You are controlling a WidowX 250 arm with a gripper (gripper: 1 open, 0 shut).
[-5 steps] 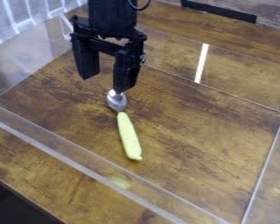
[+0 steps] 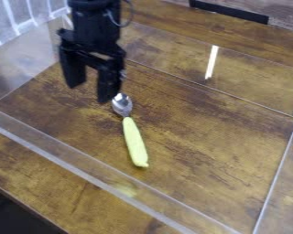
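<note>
A spoon with a pale yellow handle [image 2: 135, 143] lies on the wooden surface at the centre, its small metal bowl [image 2: 122, 105] pointing toward the back left. The black gripper [image 2: 91, 84] hangs open over the area just left of and behind the metal head, blurred, with a clear gap between its two fingers.
A clear-walled enclosure [image 2: 174, 211] surrounds the wooden work area. The wood to the right of the spoon is bare. A white strip [image 2: 211, 61] shows at the back right, and white railings stand at the far left.
The arm and gripper have shifted left, away from over the spoon's head, and now look blurred. The spoon has not visibly moved.
</note>
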